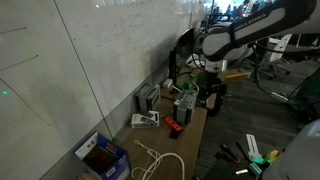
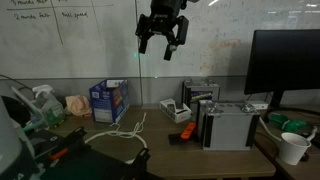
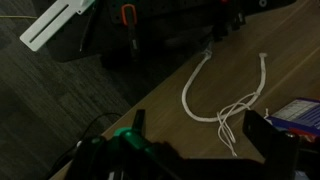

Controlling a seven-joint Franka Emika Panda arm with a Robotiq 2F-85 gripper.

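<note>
High above the table, my gripper (image 2: 156, 50) points downward with its fingers spread, and nothing shows between them. In exterior view 1 the gripper (image 1: 210, 98) is dark and partly lost against the background. A white rope (image 2: 118, 132) lies loosely on the wooden table below. From the wrist view the rope (image 3: 188, 104) makes a U-shaped curve with a tangle near its right side, apart from the gripper. The blue box (image 2: 109, 100) stands at the table's back left; one corner of this box (image 3: 300, 113) enters the wrist view at right.
An orange-and-black tool (image 2: 184, 134) lies beside a grey metal case (image 2: 229, 128). Another grey case (image 2: 201, 91) and a small white device (image 2: 176, 111) are behind. A white mug (image 2: 293, 149) and a monitor (image 2: 285, 65) stand at right. A spray bottle and a peach-coloured object are at left.
</note>
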